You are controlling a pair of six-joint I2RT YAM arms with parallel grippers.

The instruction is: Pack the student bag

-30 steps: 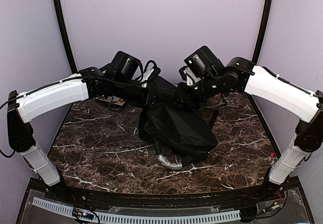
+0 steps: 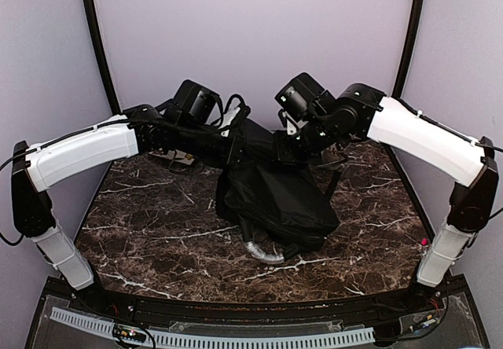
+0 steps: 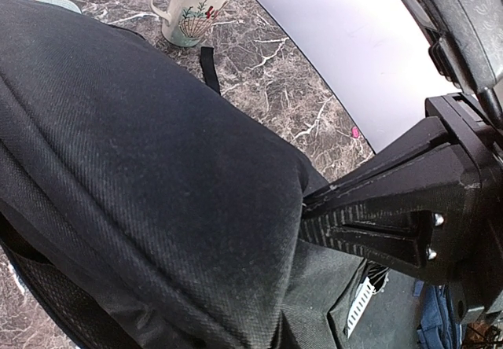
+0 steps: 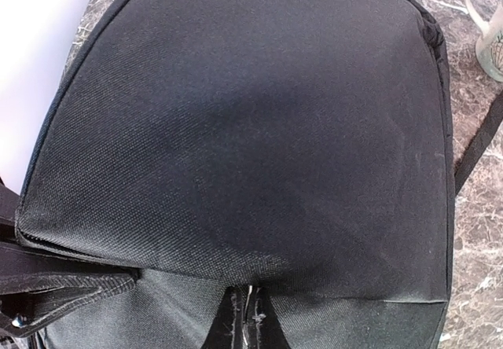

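The black student bag (image 2: 287, 196) lies on the marble table between both arms, its upper panel (image 4: 251, 121) folding over the front section. My right gripper is shut on the thin metal zipper pull (image 4: 251, 292) at the seam below that panel. From the left wrist view, the right gripper's fingers (image 3: 338, 227) press close against the bag's edge. My left gripper (image 2: 236, 154) is at the bag's left side. One of its fingers (image 4: 94, 286) pokes out at the seam's left end; fabric hides the rest, so its grip on the bag is unclear.
A white mug with a plant design (image 3: 196, 11) stands on the table beyond the bag. A black strap (image 4: 481, 141) lies along the bag's right side. Bare tabletop (image 2: 149, 231) spreads out left of the bag.
My right gripper has moved left. The left arm and the bag have stayed put.
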